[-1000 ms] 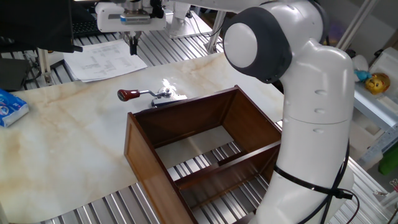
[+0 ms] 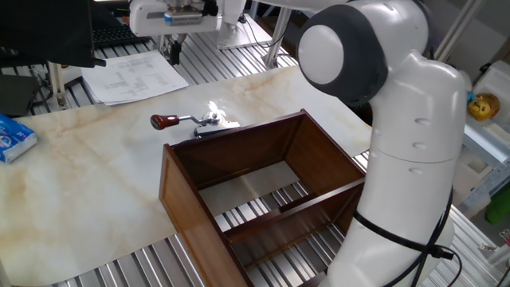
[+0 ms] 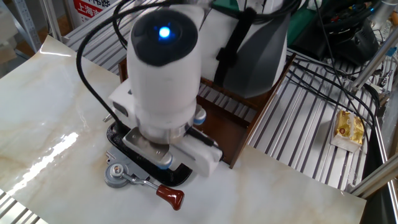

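In exterior view 1 my gripper (image 2: 174, 57) hangs at the top, pointing down near the papers, with its dark fingers seen as one narrow shape. Whether they are parted or closed I cannot tell, and no held object is visible. From above, in exterior view 2, the white arm and hand cover the fingertips. A metal device with a crank and a red-brown handle (image 2: 164, 121) rests on the marble-look sheet, up against the wooden box. The same handle (image 3: 170, 196) shows just below the hand in exterior view 2. The open brown wooden box (image 2: 191, 199) has a divider across it.
A stack of papers (image 2: 133, 77) lies behind the sheet, and a blue packet (image 2: 14, 139) is at its left edge. The marble-look sheet (image 2: 88, 191) is bare at left. A gold-and-white object (image 3: 348, 131) stands on the slats, apart from the box.
My gripper has risen a little and shifted slightly right in exterior view 1, and the arm's elbow has moved right. The crank device and box have stayed put.
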